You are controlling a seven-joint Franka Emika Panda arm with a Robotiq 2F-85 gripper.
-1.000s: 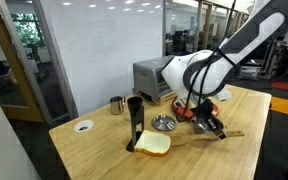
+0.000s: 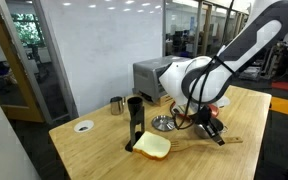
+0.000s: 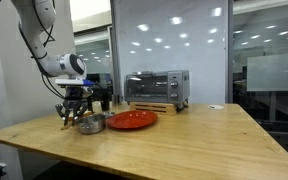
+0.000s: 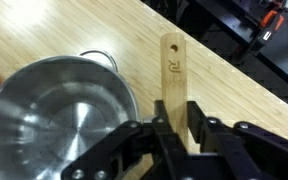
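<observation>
A wooden utensil (image 4: 173, 62) with a hole in its handle end runs down the middle of the wrist view and passes between my fingers. My gripper is shut on it. In exterior view 1 the gripper (image 2: 220, 139) is low at the table's near right, over the utensil (image 2: 189, 142), whose forked-looking end points left. A metal pot (image 4: 62, 118) stands close beside the gripper in the wrist view. My fingers hide part of the utensil, and whether it is clear of the table cannot be told.
A yellow-edged white item (image 2: 151, 146) and a tall black container (image 2: 136, 113) lie left of the utensil. Behind the pot (image 3: 91, 124) are a red plate (image 3: 132, 119) and a toaster oven (image 3: 157, 88). The table (image 3: 199, 145) is clear toward the right in exterior view 2.
The arm's upper links have shifted slightly, and the gripper is a little lower in exterior view 1. The yellow-edged white item has moved slightly toward the near side, along with the utensil.
</observation>
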